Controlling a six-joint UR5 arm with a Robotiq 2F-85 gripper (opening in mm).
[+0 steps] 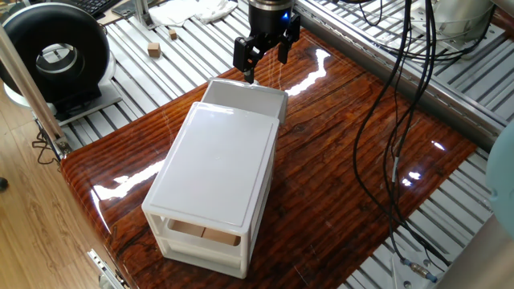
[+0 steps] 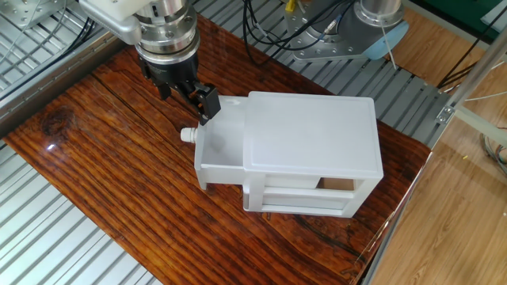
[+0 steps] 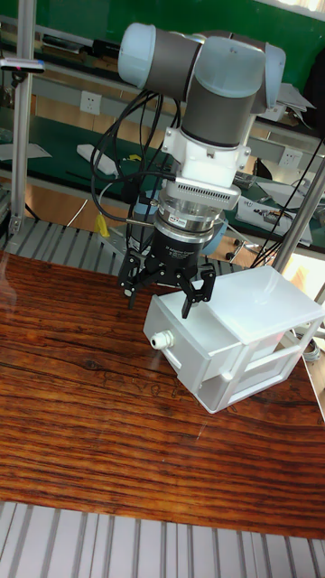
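A white plastic drawer cabinet stands on the glossy wood-grain board. Its upper drawer is pulled part way out, and no object shows inside it. On the drawer's front sits a white round knob. My gripper points down with its two fingers spread apart and nothing between them. It hovers by the drawer's front end, one finger close to the front panel's top edge; whether they touch I cannot tell. Through the cabinet's open frame, a brown patch is visible low inside.
Bare board lies in front of the drawer and to its sides. Two small wooden blocks rest on the slatted metal surface, off the board. Black cables hang over one side of the board in exterior view 1.
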